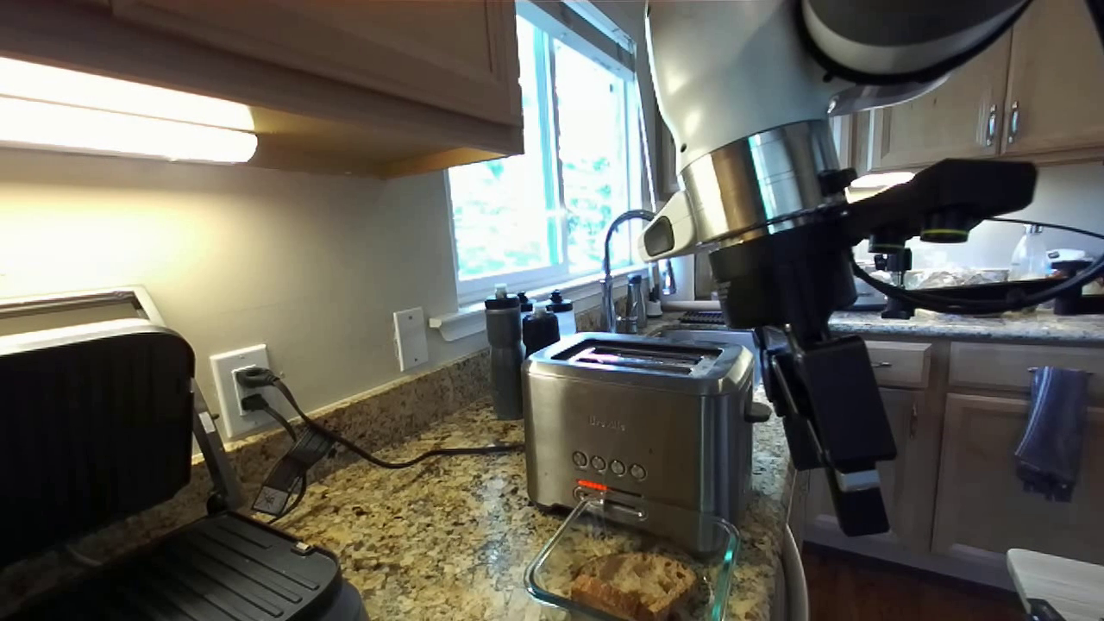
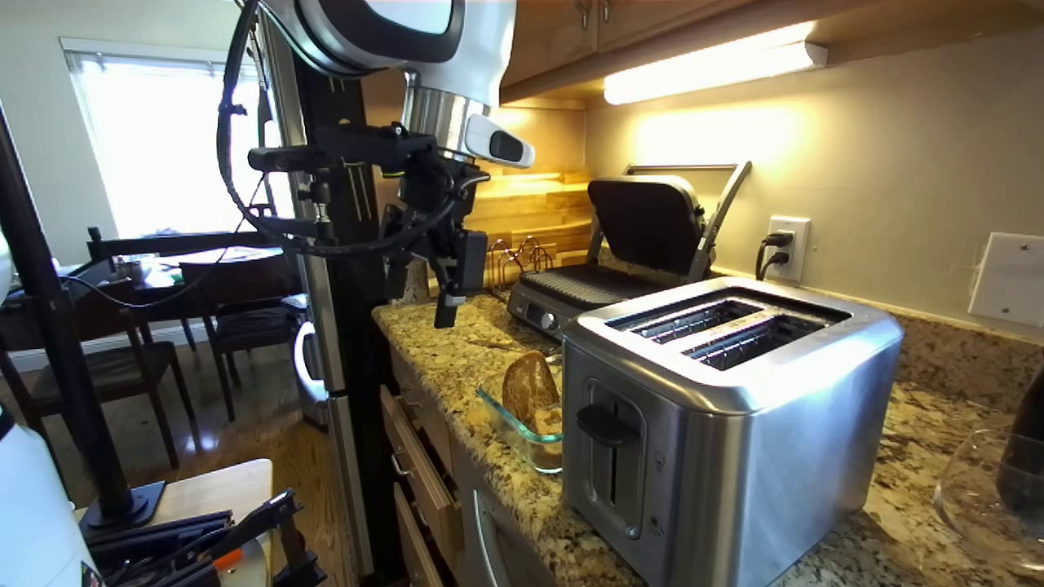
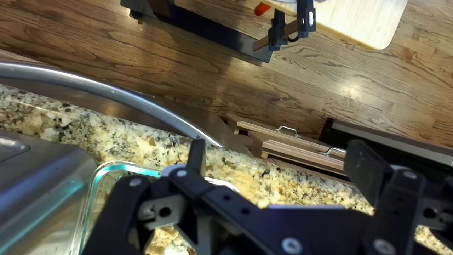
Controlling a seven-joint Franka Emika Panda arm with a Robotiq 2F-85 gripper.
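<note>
My gripper is open, its two fingers well apart and only the counter edge and floor showing between them. In the second exterior view the gripper (image 2: 422,293) hangs above the counter's front edge, higher than the glass dish (image 2: 504,430). Bread (image 2: 531,391) rests in that dish, one slice tilted up. The first exterior view shows the bread (image 1: 634,583) inside the clear dish (image 1: 722,574), in front of the steel toaster (image 1: 631,435). From above, the dish rim (image 3: 94,182) is partly covered by my gripper. The toaster slots (image 2: 729,328) look empty.
An open contact grill (image 2: 597,284) stands beyond the dish, near the wall. Bottles (image 1: 504,352) are behind the toaster, and a power cord (image 1: 414,455) crosses the counter. Partly open drawers (image 3: 293,148) lie below the counter edge.
</note>
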